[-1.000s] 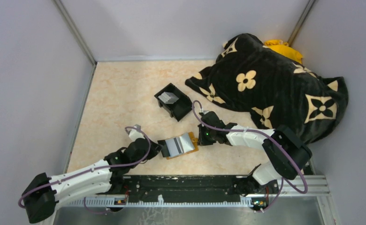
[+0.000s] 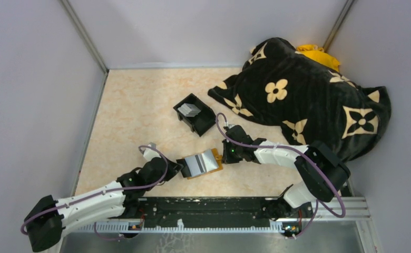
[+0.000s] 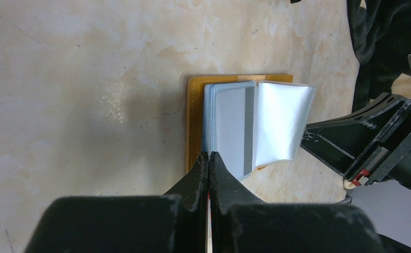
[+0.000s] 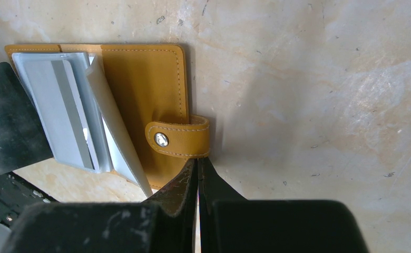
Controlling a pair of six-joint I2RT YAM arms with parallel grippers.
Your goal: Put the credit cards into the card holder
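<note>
The tan card holder (image 2: pixel 209 171) lies open at the table's front, its clear sleeves (image 3: pixel 209 105) spread. A white card with a grey stripe (image 4: pixel 61 116) lies within the sleeve area, one sleeve leaf lifted at an angle beside it. In the left wrist view my left gripper is shut, tips at the sleeves' left edge; whether a thin sleeve edge is between them cannot be told. My right gripper is shut with its tips at the edge of the snap strap (image 4: pixel 185 139); whether it pinches the leather is unclear. Pale cards (image 2: pixel 188 109) lie in the black box.
That open black box (image 2: pixel 206 122) stands behind the holder, tilted on the table. A dark patterned blanket (image 2: pixel 309 100) fills the back right, with yellow cloth (image 2: pixel 319 55) behind. Bare tabletop (image 2: pixel 135 105) stretches over the left and back left.
The left gripper has shifted very slightly at the holder's left side. The right arm, holder and box look the same.
</note>
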